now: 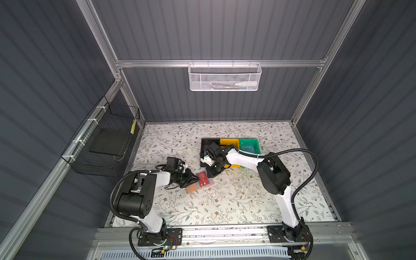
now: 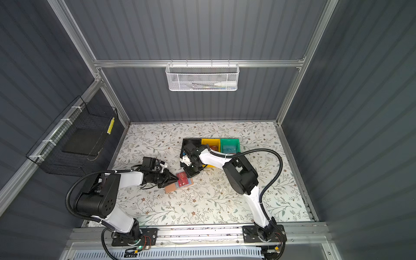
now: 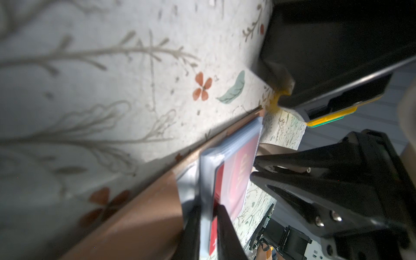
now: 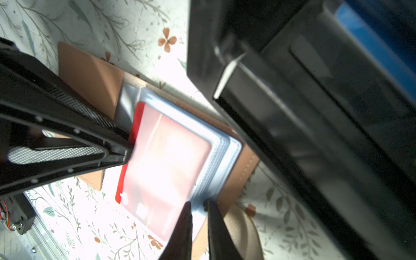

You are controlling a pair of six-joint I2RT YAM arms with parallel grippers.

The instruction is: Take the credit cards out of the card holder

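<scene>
The open card holder [image 1: 192, 187] lies on the table left of the bins, with clear sleeves and a red card [image 2: 182, 178] on it. My left gripper [image 1: 192, 179] is at the sleeve stack's left side, its fingertips on the red card's edge in both wrist views; how far it is open is unclear. My right gripper is at the right end of the holder, shut on the sleeves' edge, in front of the black bin.
Black [image 4: 281, 108], yellow [image 1: 229, 142] and green [image 1: 249, 145] bins stand behind the right arm. A black wire basket [image 1: 104, 143] hangs on the left wall. The front of the table is clear.
</scene>
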